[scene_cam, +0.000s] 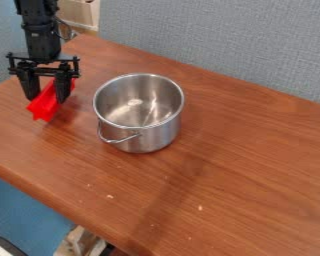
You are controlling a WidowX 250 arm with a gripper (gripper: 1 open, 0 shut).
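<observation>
My black gripper [44,78] is at the left of the view, shut on a red object [45,106] that hangs tilted between its fingers at or just over the wooden table. The red object's shape is partly hidden by the fingers. To its right stands a steel pot [139,128], upright, with a wire handle on its near side.
The wooden table [243,180] is clear to the right and front of the pot. A grey wall [243,45] runs behind it. The table's left edge drops to a blue surface at lower left.
</observation>
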